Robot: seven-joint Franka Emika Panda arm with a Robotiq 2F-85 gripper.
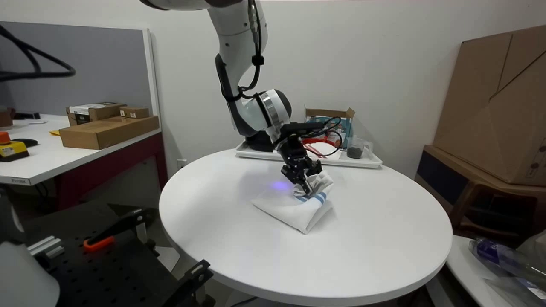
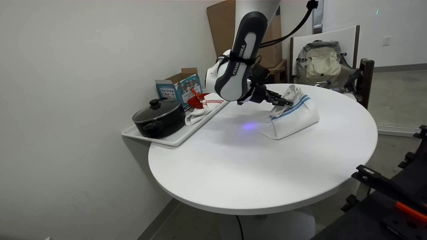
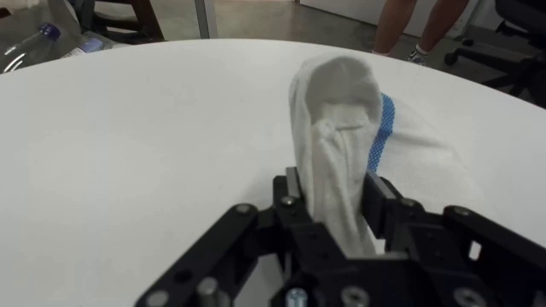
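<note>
A white towel with blue stripes [image 1: 302,210] lies folded on the round white table [image 1: 379,240], part of it raised into a bunched fold. My gripper [image 1: 302,185] is low at that fold, tilted. From the wrist view, the raised towel fold [image 3: 335,153] stands between the two fingers of my gripper, which are part-way apart. The left finger [image 3: 291,186] lies against the cloth; the right finger [image 3: 377,192] is at its other side. Whether they pinch it firmly cannot be told. In the second exterior view the towel [image 2: 298,122] partly hides the fingertips.
At the wall side, a white tray [image 2: 180,140] holds a lidded black pot [image 2: 158,120], a red item [image 2: 196,100], a striped cloth [image 2: 200,114] and an open box [image 2: 188,88]. A clear cup [image 1: 354,148] stands there too. The table's front half is bare.
</note>
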